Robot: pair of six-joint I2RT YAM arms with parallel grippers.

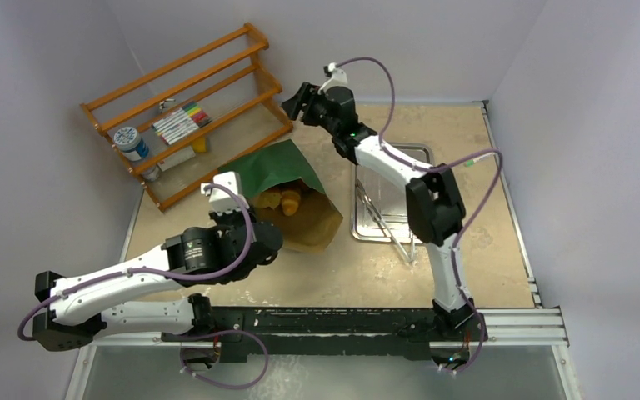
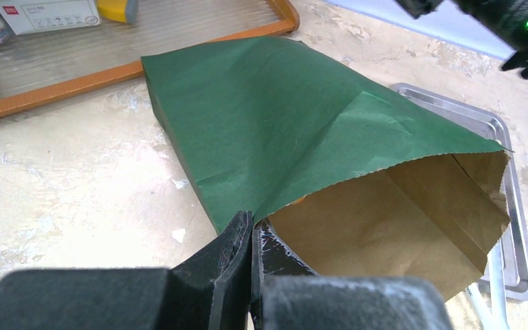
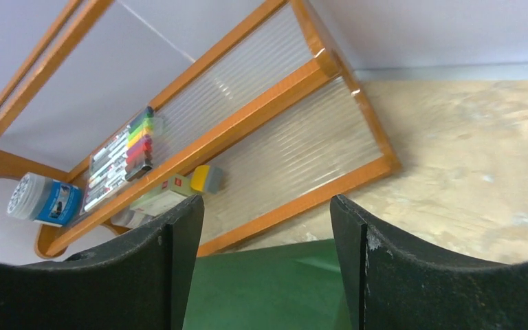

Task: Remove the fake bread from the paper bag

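Note:
The paper bag (image 1: pixel 275 162), green outside and brown inside, lies open toward the front right, with orange bread (image 1: pixel 292 200) inside; only a sliver shows in the left wrist view. My left gripper is shut at the near corner of the bag's opening, touching or very close to the green edge; whether paper is between its fingers is unclear. My right gripper (image 1: pixel 293 104) hangs above and behind the bag, part open with nothing between its fingers, the green top (image 3: pixel 268 289) below it in the right wrist view.
A wooden rack (image 1: pixel 175 77) with jars, markers and a box stands back left. A metal tray (image 1: pixel 417 152) with utensils lies right of the bag, and a marker (image 1: pixel 477 161) at the far right. The front of the table is mostly clear.

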